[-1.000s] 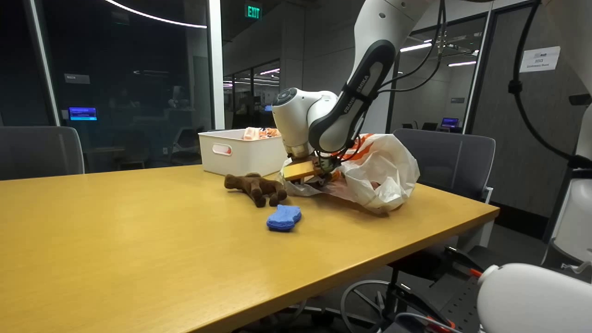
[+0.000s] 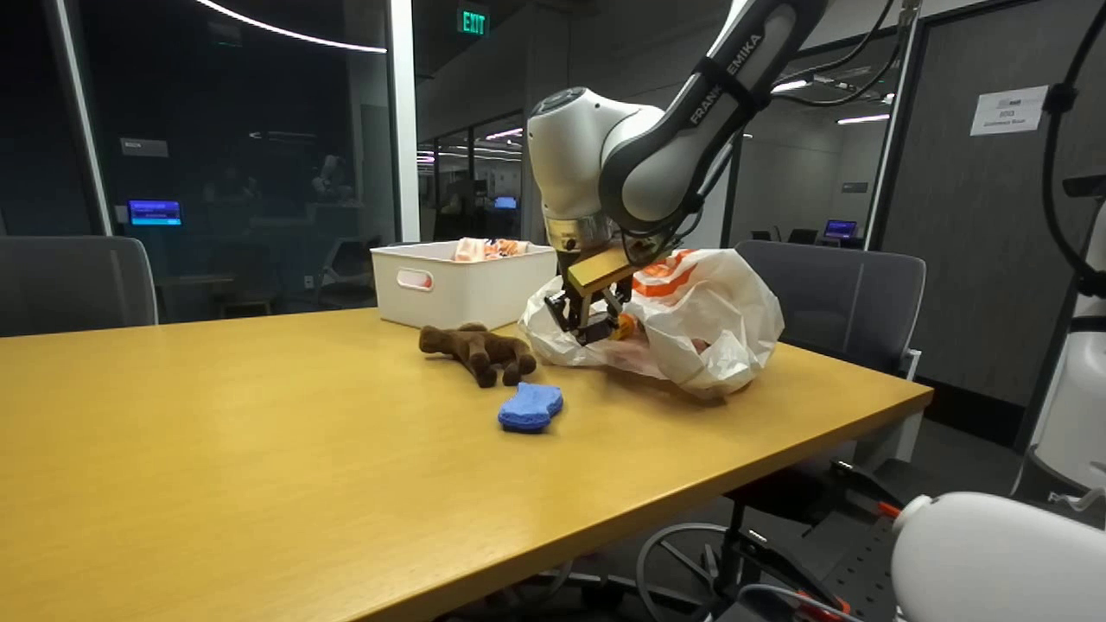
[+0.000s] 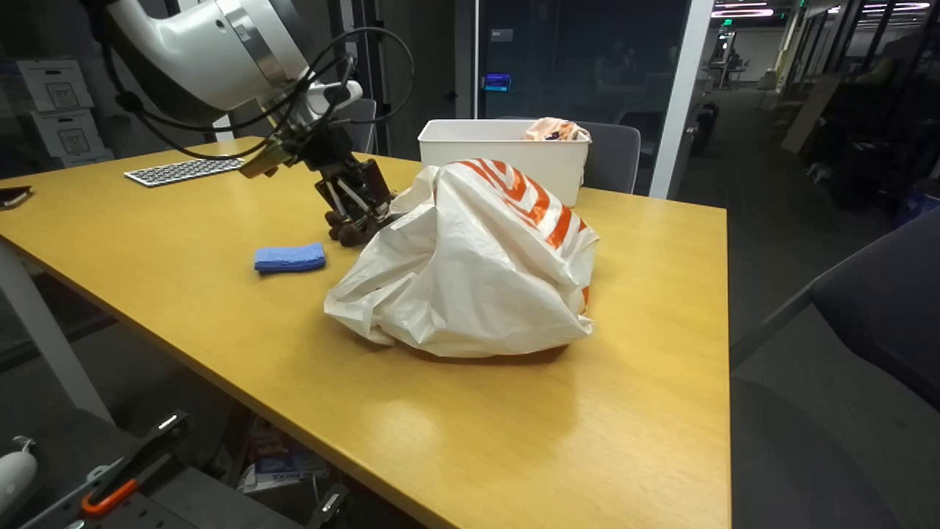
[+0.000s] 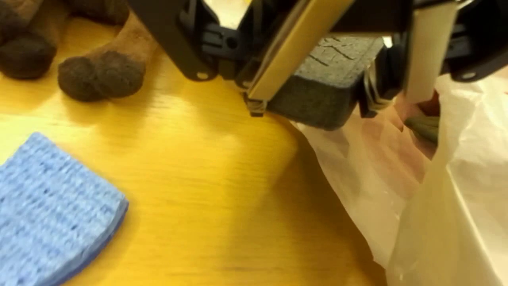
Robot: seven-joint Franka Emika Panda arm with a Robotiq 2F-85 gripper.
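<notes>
A dark grey block with grooves on top [image 4: 316,97] is pinched between the fingertips of my gripper, which is shut on it. In the first exterior view the gripper [image 2: 586,321] is raised a little above the table, at the mouth of a white plastic bag [image 2: 715,321] with orange print. The bag lies on its side, and its open edge [image 4: 362,190] runs close by the block in the wrist view. Something greenish [image 4: 424,128] shows inside the bag.
A brown plush animal [image 2: 477,347] and a blue sponge [image 2: 530,406] lie left of the bag. Behind them stands a white bin [image 2: 451,295] with cloth in it. A keyboard [image 3: 185,170] rests farther off. The table's left side [image 2: 207,446] is clear.
My arm has risen and tilted, lifting the gripper up from low by the bag's mouth. The bag, plush animal, sponge and bin have stayed in place.
</notes>
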